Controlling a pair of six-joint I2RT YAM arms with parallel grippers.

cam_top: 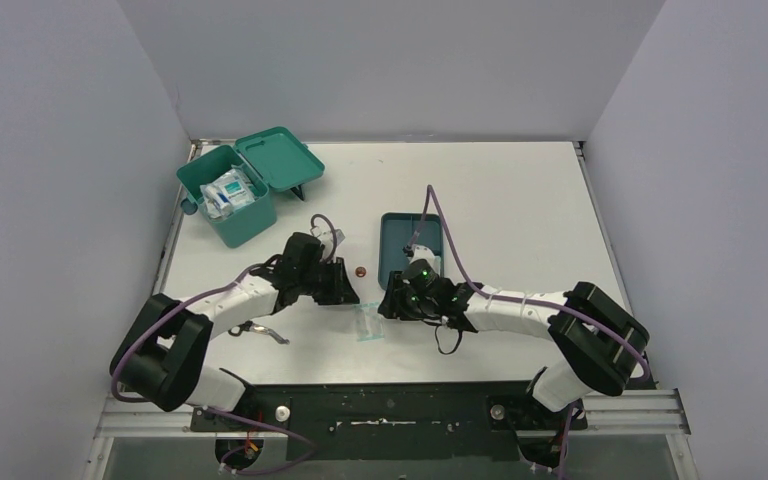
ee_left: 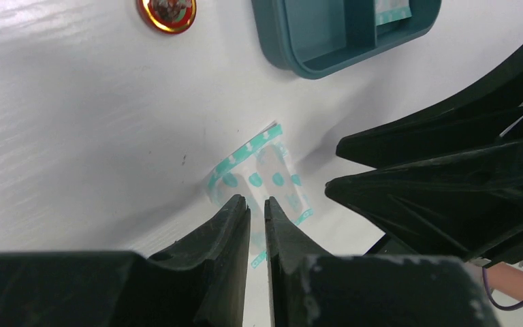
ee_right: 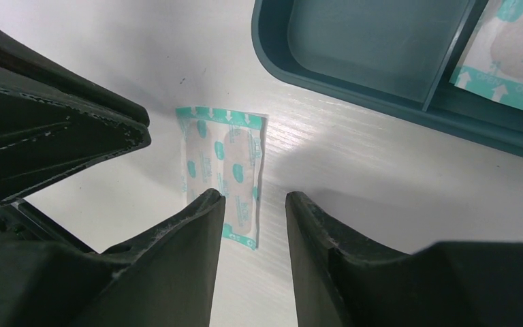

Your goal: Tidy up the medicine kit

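Observation:
A thin clear packet with teal edges point(cam_top: 370, 326) lies flat on the table between my two grippers. In the left wrist view, my left gripper is slightly open, and the packet point(ee_left: 278, 170) shows beyond its fingertips with nothing held. My right gripper stands wider open and empty; its left finger covers part of the packet point(ee_right: 226, 160). The teal tray point(cam_top: 397, 232) is behind my right arm. Another teal-edged packet point(ee_right: 517, 51) sits in one of its compartments. At the back left stands the teal kit box point(cam_top: 250, 222), lid open and filled with packets.
A small round red-and-gold tin point(ee_left: 170, 12) rests left of the tray. Metal scissors or a similar tool point(cam_top: 263, 331) lie under the left forearm. The table's back right is clear. Both grippers are close together over the front middle.

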